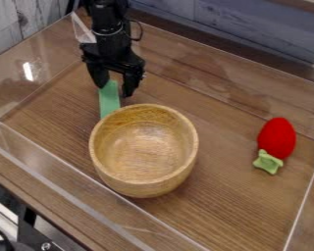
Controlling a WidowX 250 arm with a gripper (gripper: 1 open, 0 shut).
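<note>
My gripper (pixel 111 76) hangs at the upper left of the camera view, open, just over the top end of a green elongated object (pixel 109 101). That object lies on the wooden table beside the rim of a large tan bowl (pixel 144 147). Whether the fingertips touch it is hard to tell.
At the right lie a red oval object (pixel 277 137) and a small light-green piece (pixel 267 163) just below it. The wooden table (pixel 232 59) is clear at the upper right and along the left.
</note>
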